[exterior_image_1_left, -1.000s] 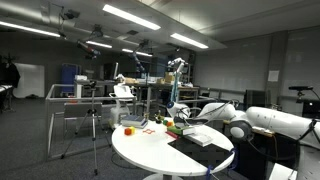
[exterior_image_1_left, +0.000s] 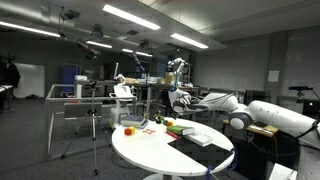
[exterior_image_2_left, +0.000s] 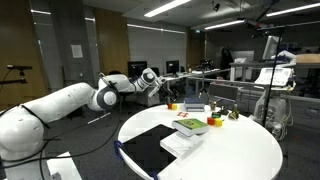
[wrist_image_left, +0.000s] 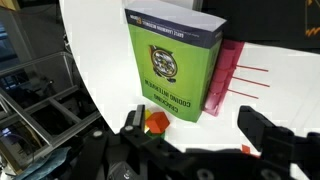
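Observation:
My gripper is open in the wrist view, its two dark fingers wide apart with nothing between them. Beyond them lies a green book or box (wrist_image_left: 172, 65) with printed lettering and a round emblem on its cover. An orange-red block (wrist_image_left: 157, 122) is near the left finger, with yellow and green pieces around it. In exterior view 2 the gripper (exterior_image_2_left: 177, 72) hangs above the far side of the white round table (exterior_image_2_left: 255, 155). The green book (exterior_image_2_left: 190, 126) lies on that table, apart from the gripper.
A white box (exterior_image_2_left: 181, 144) and a black mat (exterior_image_2_left: 146, 149) occupy the table's near part. Small red and yellow blocks (exterior_image_2_left: 213, 121) stand near the middle of its far part, and free surface remains to their right. A tripod (exterior_image_1_left: 94, 115) stands beyond the table.
My arm's far end has risen and shifted slightly left in exterior view 1. The things on the table look unmoved.

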